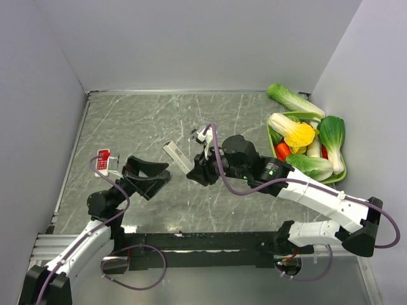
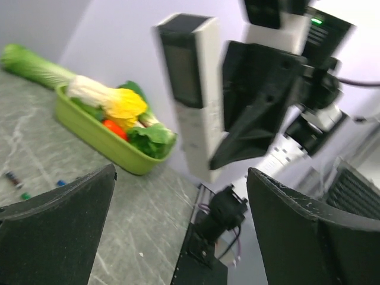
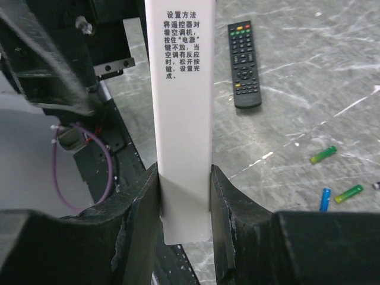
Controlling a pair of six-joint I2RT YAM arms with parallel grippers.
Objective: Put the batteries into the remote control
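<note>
A long white remote control [image 3: 181,119] hangs above the table, its printed back facing the right wrist camera. My right gripper is shut on its lower end. In the left wrist view the same white remote [image 2: 199,95] stands tilted ahead of the left fingers, apart from them. My left gripper [image 1: 159,180] is open with nothing between its fingers. On the table in the right wrist view lie green batteries [image 3: 323,155] and a blue battery [image 3: 325,200]. Whether the white remote's battery bay is open cannot be seen.
A black remote [image 3: 244,65] lies on the table, mostly behind the left gripper from above. A white and red remote [image 1: 103,162] lies at the left. A green basket [image 1: 339,174] of vegetables stands at the right. The back middle of the table is clear.
</note>
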